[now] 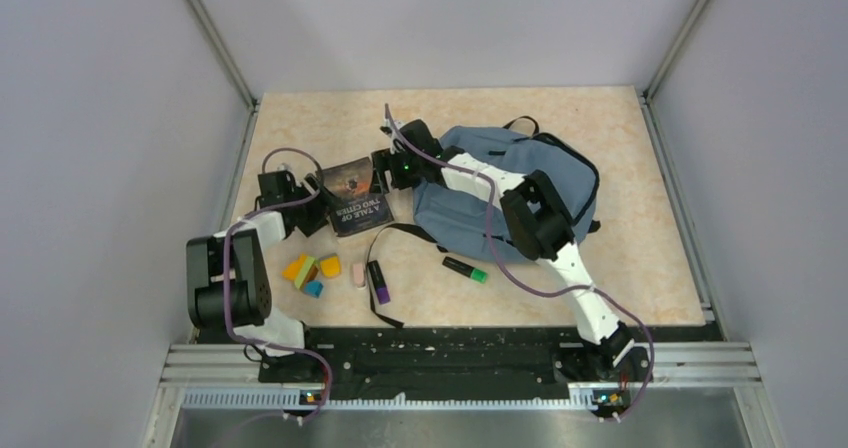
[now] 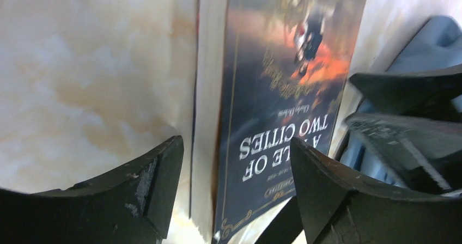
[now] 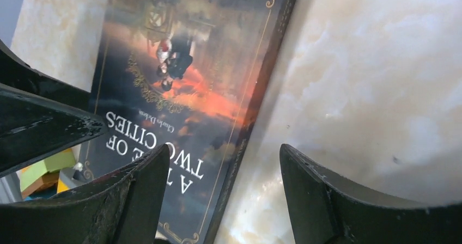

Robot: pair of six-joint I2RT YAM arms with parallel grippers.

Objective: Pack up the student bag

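A dark paperback book titled A Tale of Two Cities [image 1: 358,196] lies flat on the table, cover up. At its left side is my left gripper, open, its fingers to either side of the pale page edge. On the book's right, my right gripper stands open with the dark right edge between its spread fingers; neither gripper is clamped on the book. The blue-grey student bag [image 1: 450,218] lies to the right, partly covered by the right arm. In the left wrist view, the other gripper's dark fingers [image 2: 408,135] show at the right.
Below the book lie several coloured blocks [image 1: 304,271], a pinkish block [image 1: 358,274] and a purple-ended marker [image 1: 378,282] beside the bag's strap [image 1: 372,293]. A green-ended marker [image 1: 464,269] sits just below the bag. Clear table stretches above the book and at far right.
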